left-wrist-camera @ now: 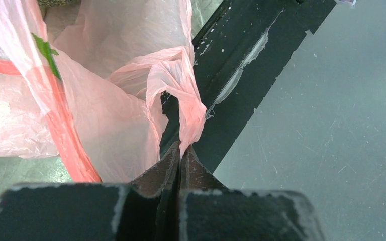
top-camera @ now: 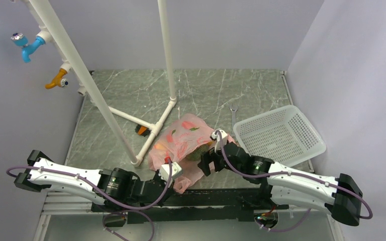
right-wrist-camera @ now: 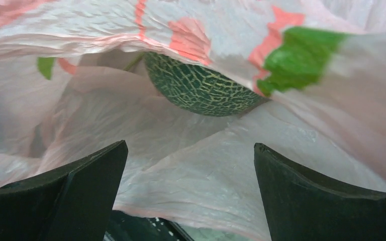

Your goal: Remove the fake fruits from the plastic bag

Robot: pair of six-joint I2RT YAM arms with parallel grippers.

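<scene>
A thin pinkish plastic bag (top-camera: 183, 131) lies on the counter between my two arms. Its twisted edge (left-wrist-camera: 187, 113) is pinched by my left gripper, shut on it near the counter's front. Inside the bag's mouth, a dark green netted melon (right-wrist-camera: 201, 88) shows in the right wrist view, its upper part covered by plastic. An orange-yellow patch shows through the bag in the top view, its shape unclear. My right gripper stands open at the bag's mouth, apart from the melon, with loose plastic and the melon visible beyond its fingers (right-wrist-camera: 296, 186).
A white perforated basket (top-camera: 309, 145), empty, stands at the right. A wrench (top-camera: 233, 114) lies to the left of it. White pipes (top-camera: 163, 118) rise left of the bag, an orange-and-black item (top-camera: 142, 130) beside them. The back of the counter is clear.
</scene>
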